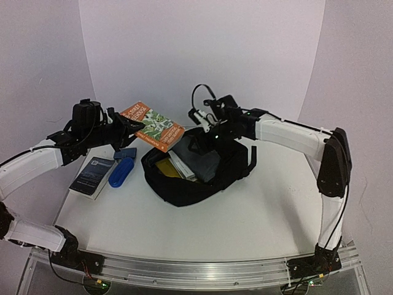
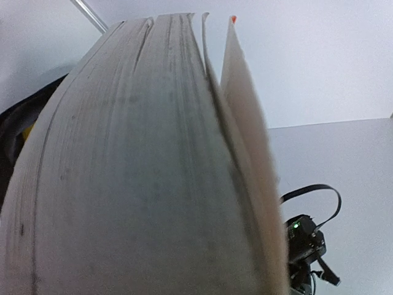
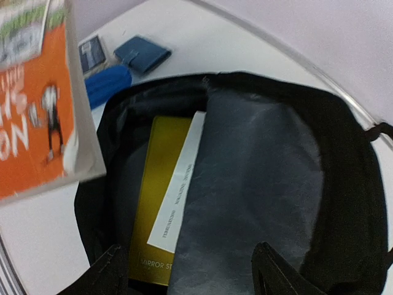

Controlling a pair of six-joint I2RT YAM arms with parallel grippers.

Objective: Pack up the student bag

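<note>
An orange and green book (image 1: 155, 127) is held in the air, tilted, above the bag's left side; my left gripper (image 1: 132, 128) is shut on its left end. Its page edges (image 2: 141, 160) fill the left wrist view and hide the fingers there. The black bag (image 1: 184, 198) lies on the table with its mouth open. Inside it are a yellow book (image 3: 161, 144) and a white book (image 3: 178, 193), beside a grey inner flap (image 3: 252, 184). Over the bag, my right gripper stands open, its fingertips wide apart with nothing between them.
Left of the bag lie a dark book (image 1: 93, 177), a blue case (image 1: 121, 173) and a small blue wallet (image 1: 126, 153). The table's front and right are clear. A bag strap (image 1: 253, 157) sticks out at the right.
</note>
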